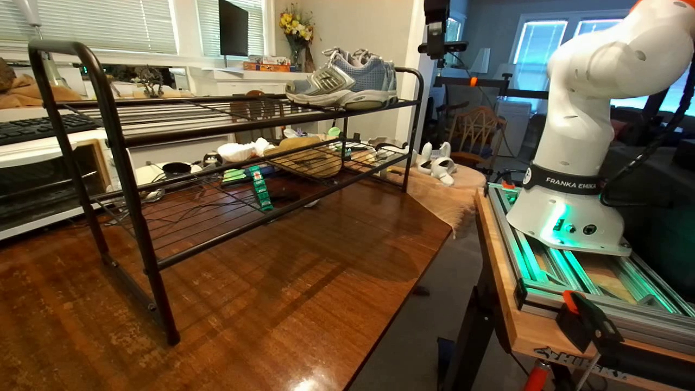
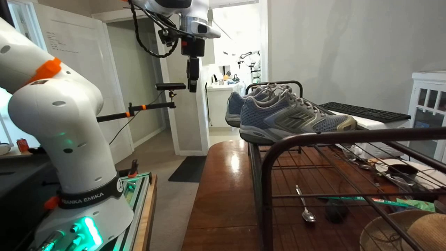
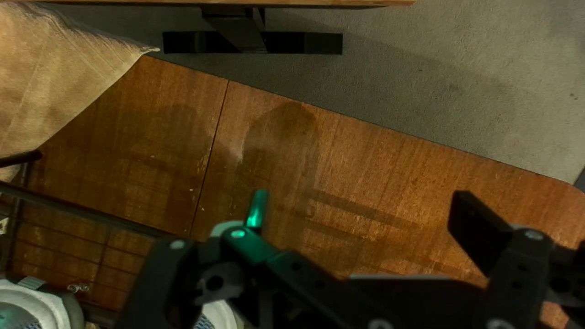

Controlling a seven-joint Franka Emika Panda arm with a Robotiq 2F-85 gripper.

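Observation:
A pair of grey-blue sneakers (image 1: 355, 81) sits side by side on the top shelf of a dark metal rack (image 1: 215, 128). In exterior view 2 the sneakers (image 2: 280, 119) rest at the end of the rack (image 2: 355, 136) nearer my arm. My gripper (image 2: 192, 88) hangs pointing down, higher than the shoes and apart from them. Seen from the wrist, the gripper is open, its fingers far apart with only bare tabletop below the gap. Parts of the sneakers (image 3: 33, 307) show at the lower left there.
The wooden table (image 1: 313, 280) is clear in front of the rack. A spoon (image 2: 307, 213), a green strip (image 1: 260, 189) and a straw hat (image 2: 424, 234) lie under or behind the rack. A keyboard (image 2: 363, 112) sits on a white appliance. A cloth (image 3: 60, 76) covers one table corner.

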